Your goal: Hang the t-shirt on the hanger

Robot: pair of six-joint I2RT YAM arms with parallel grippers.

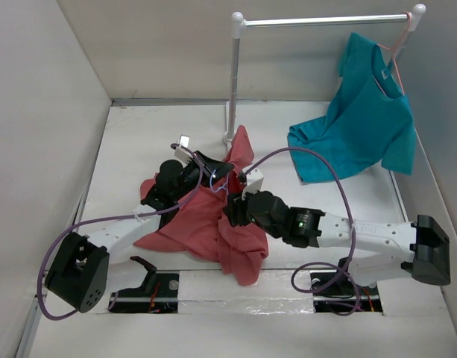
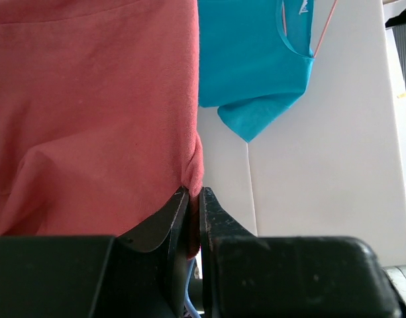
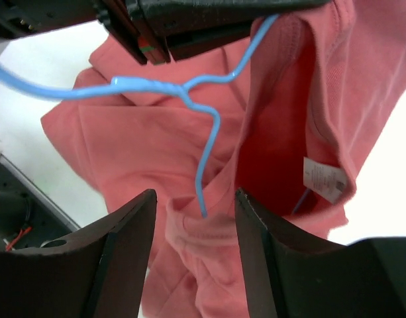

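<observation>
The red t-shirt (image 1: 183, 231) lies bunched below both grippers, part of it raised. My left gripper is shut on a fold of it, with a blue hanger (image 3: 209, 132) at that gripper in the right wrist view. The hanger's lower tip reaches into the shirt's collar opening, where a white label (image 3: 322, 175) shows. My right gripper is open, its fingers either side of the collar's lower edge and the hanger tip; whether they touch the cloth I cannot tell.
A rail (image 1: 325, 19) stands at the back on white posts. A teal t-shirt (image 1: 355, 119) hangs at its right end on a pink hanger, draped onto the floor. White walls bound both sides.
</observation>
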